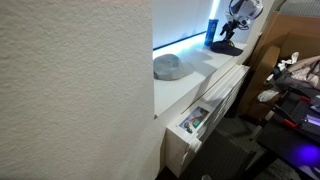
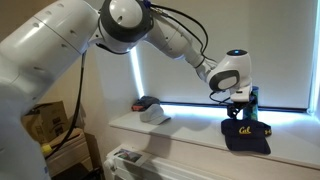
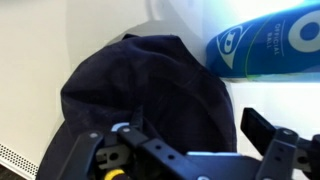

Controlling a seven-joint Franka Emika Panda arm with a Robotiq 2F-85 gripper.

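A navy cap (image 2: pixel 247 135) with gold lettering rests on the white ledge under the window. In the wrist view the dark cloth of the cap (image 3: pixel 150 85) fills much of the space ahead of my gripper. The fingers stand apart, one finger (image 3: pixel 125 150) over the cap and the other finger (image 3: pixel 280 145) to its right. Exterior view 2 has my gripper (image 2: pixel 238 104) low, close above or behind the cap; whether it touches cannot be told. Beside the cap stands a blue tube (image 1: pixel 211 33) with white print, seen close in the wrist view.
A grey cap (image 1: pixel 169 67) lies farther along the ledge, with a dark cap (image 2: pixel 145 103) near it. Below the ledge is a white radiator with a colourful picture on top. Free ledge (image 1: pixel 205 58) lies between the grey cap and the tube.
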